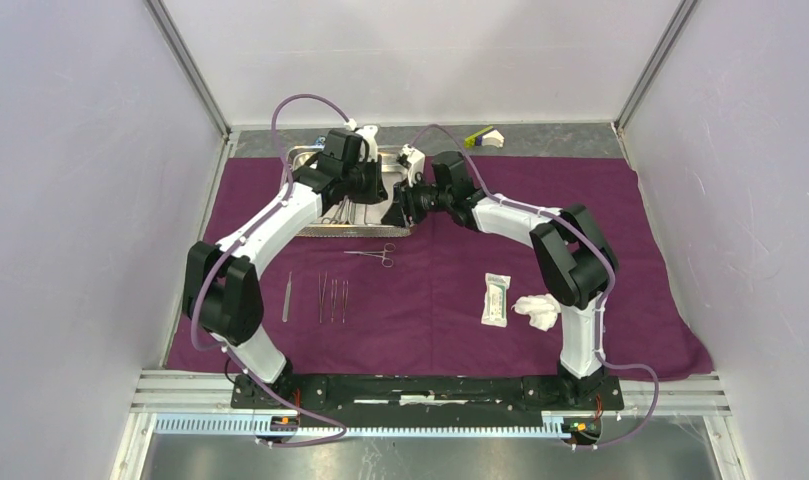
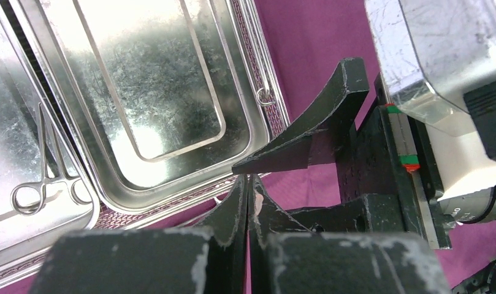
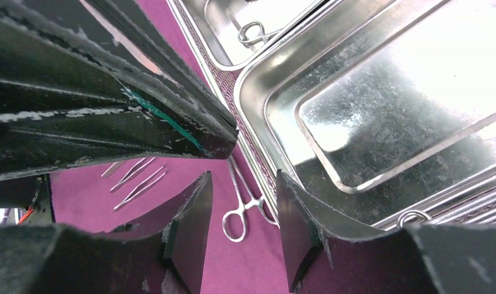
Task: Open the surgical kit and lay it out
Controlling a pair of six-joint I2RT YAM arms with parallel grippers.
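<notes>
The metal tray (image 2: pixel 171 67) holds scissor-like instruments (image 2: pixel 34 196) at one side. My left gripper is shut over its edge, nothing visible between the fingertips. My right gripper is at the tray's right part; its fingertips show apart, and whether anything is between them is unclear. Steel scissor-like forceps (image 1: pixel 378 254) show just in front of the tray over the purple cloth. A row of thin instruments (image 1: pixel 333 298) and a single one (image 1: pixel 288 298) lie at the front left. The two grippers are close together, partly hiding the tray in the top view.
A white packet (image 1: pixel 495 300) and crumpled white gauze (image 1: pixel 537 312) lie at the front right. A small yellow and white item (image 1: pixel 488 138) is on the back strip. The front middle cloth (image 1: pixel 430 330) is clear, with walls on three sides.
</notes>
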